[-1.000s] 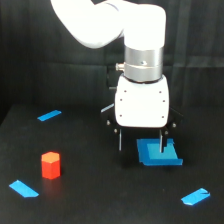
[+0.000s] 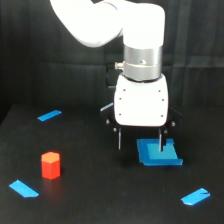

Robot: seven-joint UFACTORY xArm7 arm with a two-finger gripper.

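An orange-red six-sided block (image 2: 50, 166) rests on the dark table at the left, well apart from my gripper. My gripper (image 2: 140, 142) points down over the middle of the table, its two thin fingers wide apart and nothing visible between them. Close to the right finger lies a blue square piece (image 2: 172, 161), partly behind that finger from this side. Its middle looks lighter; whether it is a shallow tray or a flat sheet is hard to tell.
Short strips of blue tape lie on the table: a back-left strip (image 2: 49, 115), a front-left strip (image 2: 24, 188) and a front-right strip (image 2: 195, 197). Bare black table stretches between the block and the gripper. A dark curtain hangs behind.
The white hand has shifted very slightly to the left. The block, the blue square and the tape strips stay where they were, and the fingers remain apart.
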